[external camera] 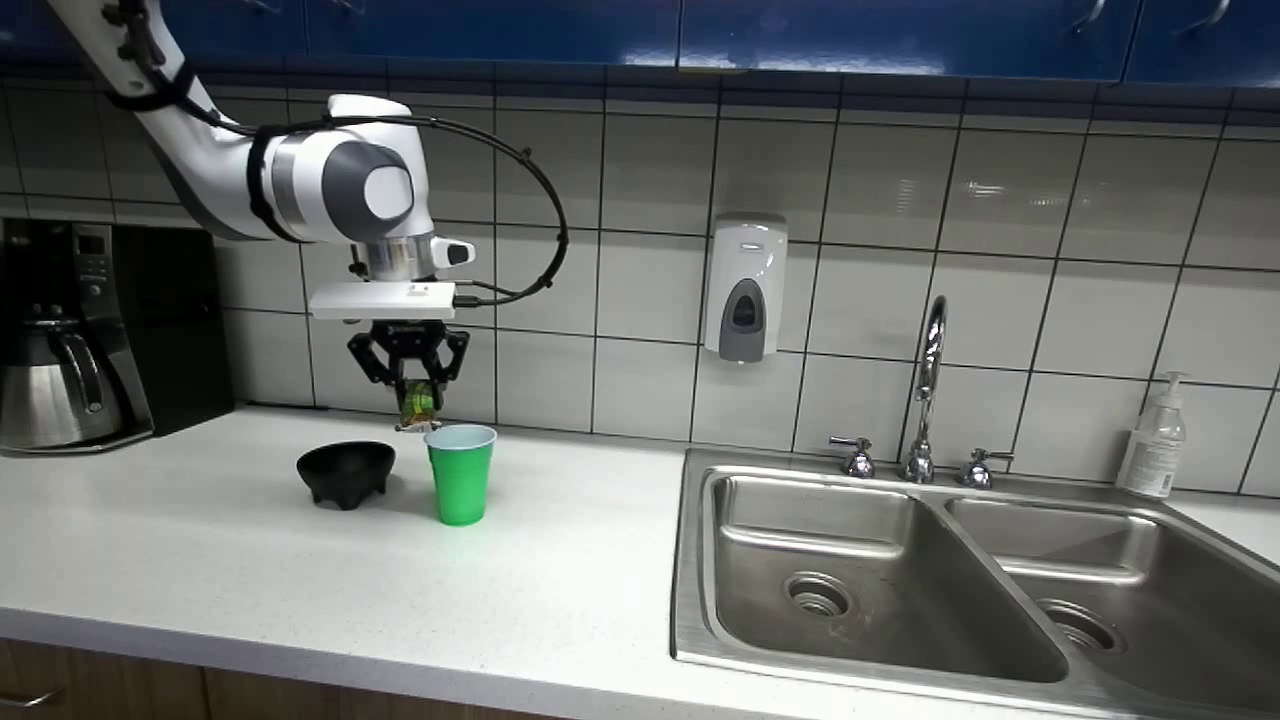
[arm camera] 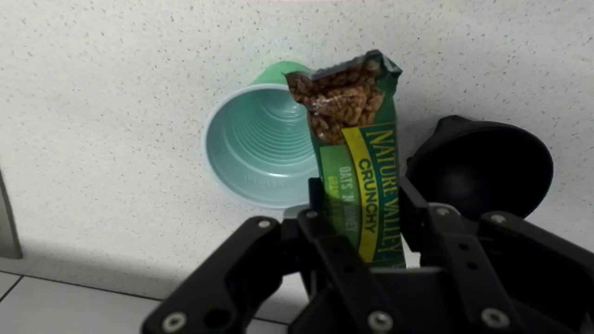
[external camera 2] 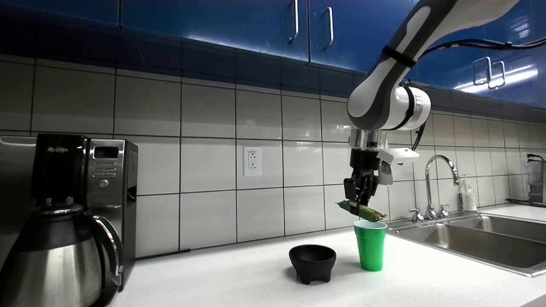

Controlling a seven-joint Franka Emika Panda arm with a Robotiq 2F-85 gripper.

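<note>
A green Nature Valley granola bar packet (arm camera: 362, 167) is pinched in my gripper, which is shut on it. Its free end points out beyond the fingers, tilted slightly downward in exterior view 2. Below it stands an upright green cup (external camera: 461, 486) with a pale inside; in the wrist view the packet overlaps the right part of the cup's mouth. A black footed bowl (external camera 2: 312, 262) sits on the counter beside the cup, and from the wrist it appears empty, to the right of the packet. Both the packet and my fingers hang above these two vessels.
A coffee maker (external camera: 114, 330) stands at the counter's left end. The double sink (external camera: 888, 576) with its faucet (external camera: 930, 372) lies to the right. The white counter (external camera: 564, 576) in front of the cup is clear. Blue cabinets (external camera: 480, 30) hang overhead.
</note>
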